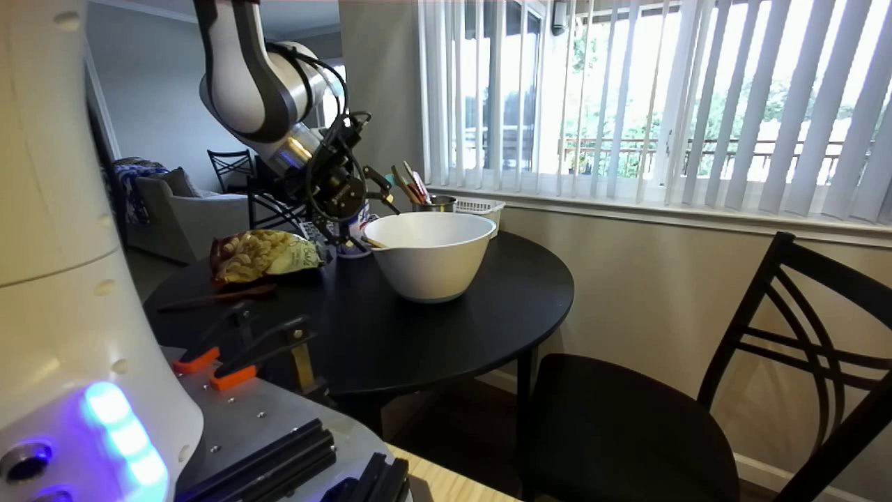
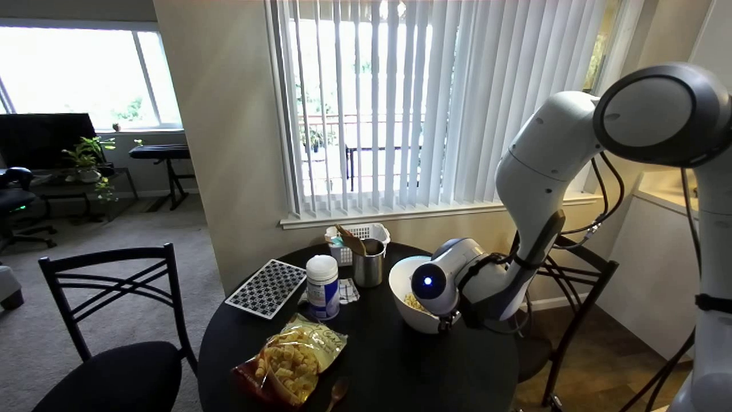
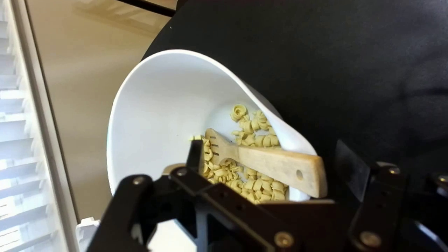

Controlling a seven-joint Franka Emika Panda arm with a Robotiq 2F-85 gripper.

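A white mixing bowl stands on the dark round table. Curly pasta covers part of its bottom, as the wrist view shows. A wooden slotted spatula leans in the bowl, its head among the pasta and its handle end over the rim. My gripper is open, one finger over the bowl's inside and the other finger beyond the handle's end, outside the rim. The handle lies in the space between them in that view, with neither finger seen touching it. In exterior view 2 the arm hides the gripper's fingertips.
An open snack bag, a wooden spoon, a wipes canister, a metal utensil pot, a white basket and a checkered board share the table. Its front right part is clear.
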